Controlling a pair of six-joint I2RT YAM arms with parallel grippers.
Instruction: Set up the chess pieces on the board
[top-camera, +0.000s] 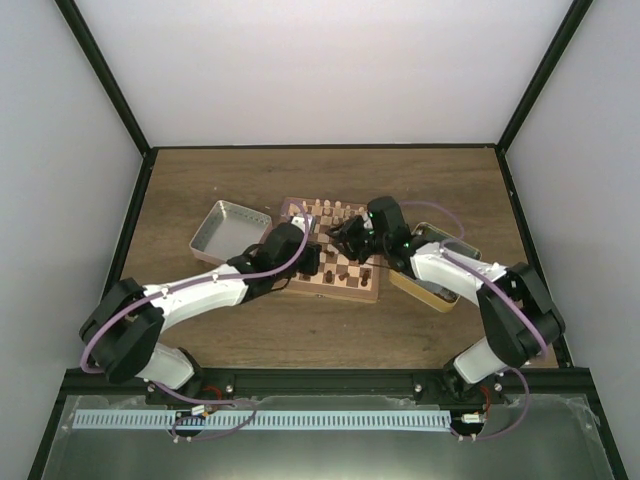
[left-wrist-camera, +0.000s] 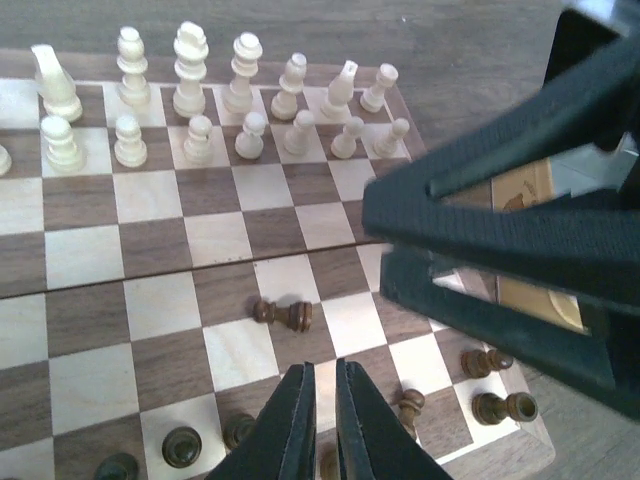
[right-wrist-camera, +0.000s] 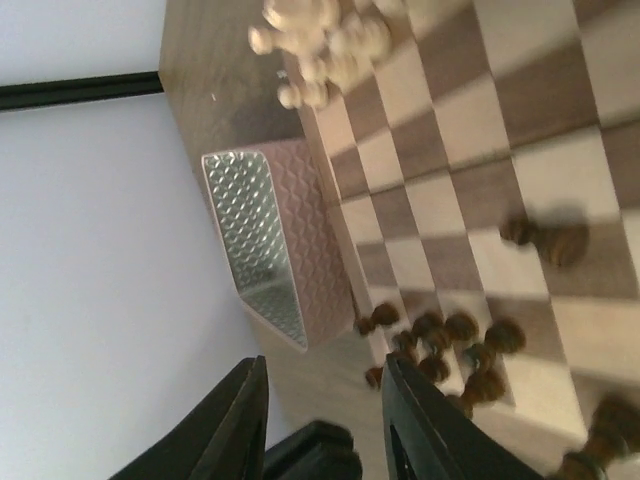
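The chessboard (top-camera: 330, 285) sits mid-table between both arms. White pieces (left-wrist-camera: 191, 70) stand in two rows along its far side. Dark pieces (left-wrist-camera: 182, 445) stand along the near side, and a dark piece (left-wrist-camera: 284, 314) lies on its side near the middle. My left gripper hangs over the near half, its fingertips close together; whether anything is between them I cannot tell. My right gripper is open above the board's right part, nothing between its fingers, and its dark body fills the upper right of the left wrist view.
A silver tray (top-camera: 202, 233) stands left of the board. A tan container (top-camera: 440, 303) with a metal tray lies right of it, under my right arm. The table's back and front strips are clear.
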